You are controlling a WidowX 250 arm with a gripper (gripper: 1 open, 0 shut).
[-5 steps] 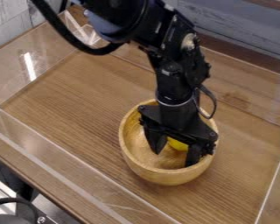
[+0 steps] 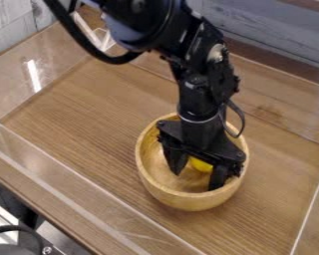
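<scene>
My black gripper (image 2: 199,161) reaches down from the top into a round pale wooden bowl (image 2: 189,199) right of the middle of the view. Its fingers stand open inside the bowl, on either side of a yellow object (image 2: 199,165), which is partly hidden by the gripper.
The bowl stands on a wooden tabletop (image 2: 69,120), which is clear to the left. The table's near edge runs along the lower left, with a dark cable below it. A pale wall is at the back.
My gripper has shifted very slightly inside the bowl over the last second; the bowl stays in place.
</scene>
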